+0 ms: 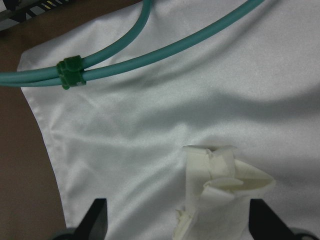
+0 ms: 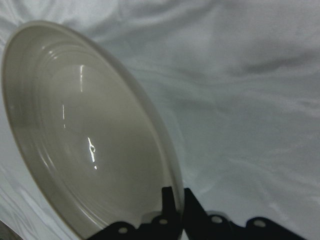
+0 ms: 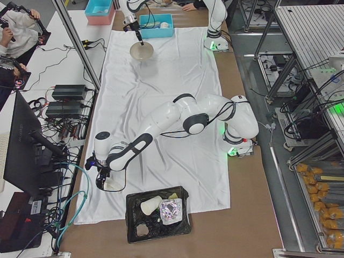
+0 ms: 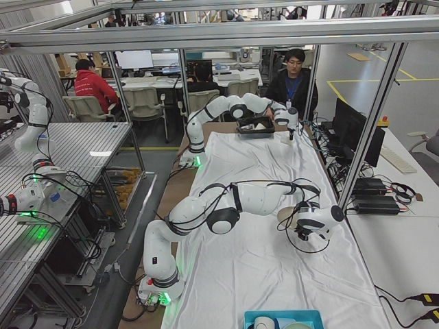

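Note:
A crumpled off-white paper piece (image 1: pixel 215 195) lies on the white cloth near its corner. My left gripper is open over it, one finger at either side in the left wrist view. My right gripper is shut on the rim of a cream shallow bowl (image 2: pixel 95 135), which appears at the far end of the cloth in the camera left view (image 3: pixel 141 51).
A black bin (image 3: pixel 133 220) with a white cup and a foil item sits at the cloth's near edge. A blue box (image 3: pixel 165 32) stands at the far end. Teal hoses (image 1: pixel 177 47) cross the cloth corner; a monitor (image 3: pixel 24 156) is beside the table.

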